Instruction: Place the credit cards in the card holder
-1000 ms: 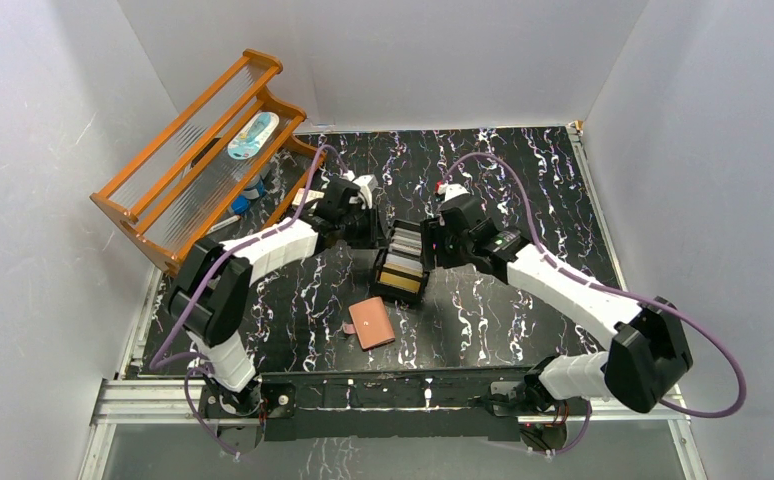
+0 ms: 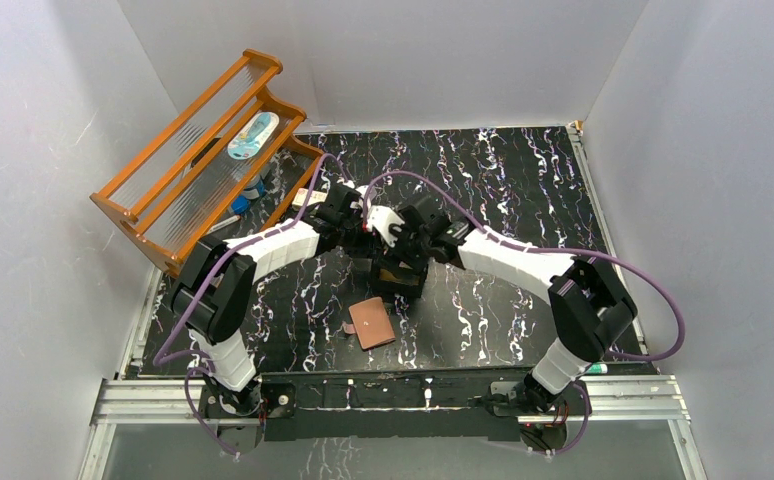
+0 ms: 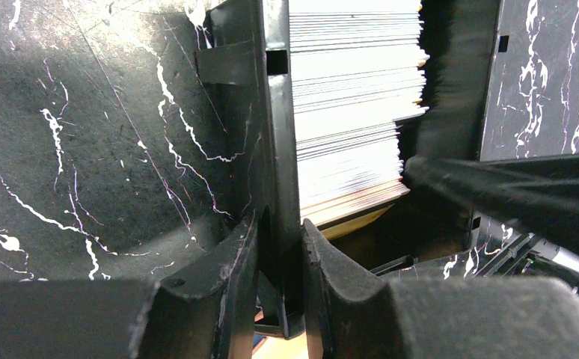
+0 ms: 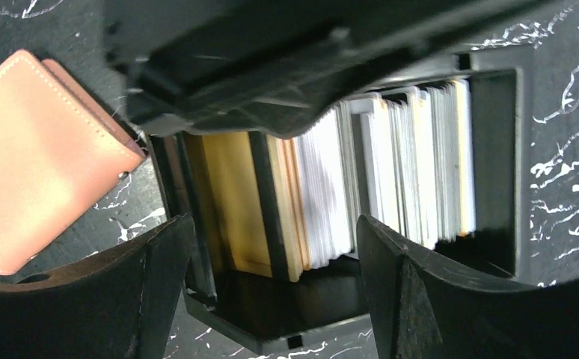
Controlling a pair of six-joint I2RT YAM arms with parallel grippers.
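Note:
A black box (image 4: 522, 172) holds a row of upright pale cards (image 4: 406, 157), with a yellow panel (image 4: 230, 194) showing at one end. My left gripper stands at the box's long side wall, a finger on either side of the black rim. Over the cards, my right gripper is open, its fingers spread and no card visible between them. In the left wrist view, a blurred dark right finger (image 3: 526, 183) reaches over the box. A peach snap-button case (image 4: 40, 161) lies on the marble near the yellow end. From the top view, both grippers cover much of the box.
An orange wooden rack (image 2: 193, 160) with a pale blue-and-white packet (image 2: 253, 135) and other items leans at the back left. Free marble surface (image 2: 523, 190) lies to the right of the box. Both arms are close together over the box.
My right arm has swung leftward from the box's right side to above it, now hiding most of the cards. The left arm has barely moved, and the peach case is unchanged.

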